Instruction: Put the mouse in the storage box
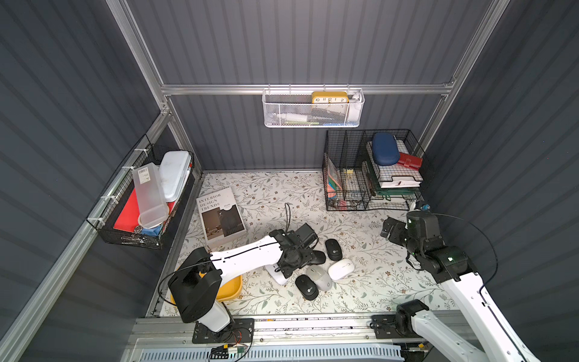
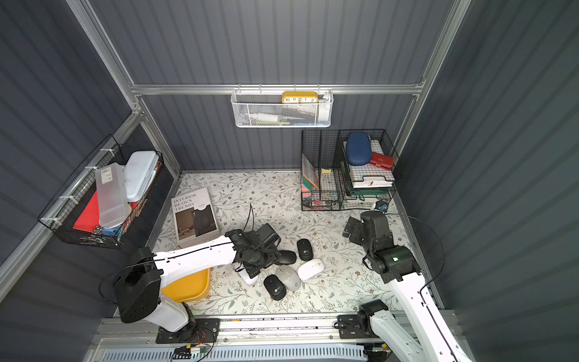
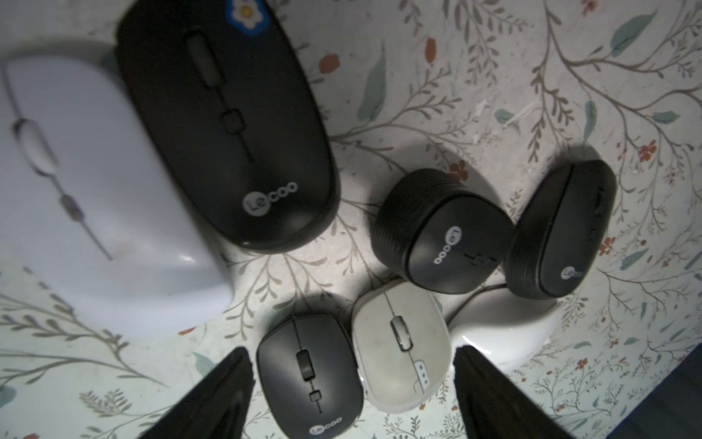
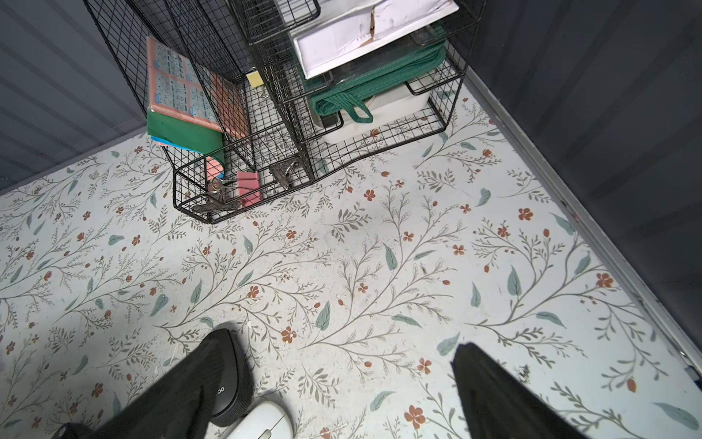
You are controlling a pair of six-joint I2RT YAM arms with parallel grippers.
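Several mice lie on the floral table, including a black one with a flower sticker [image 3: 232, 146], a white one [image 3: 109, 205], other black ones [image 1: 333, 249] and a grey one [image 3: 400, 347]. My left gripper hangs low over them, its fingers apart, nothing visibly held. The orange storage box [image 1: 229, 289] is at the front left, partly behind my left arm. My right gripper is open over the right side, with empty table between its fingers.
A black wire organizer [image 1: 374, 207] stands at the back right; a wire basket [image 1: 129, 238] with folders hangs left. A book [image 1: 220, 217] lies left. The back middle table is clear.
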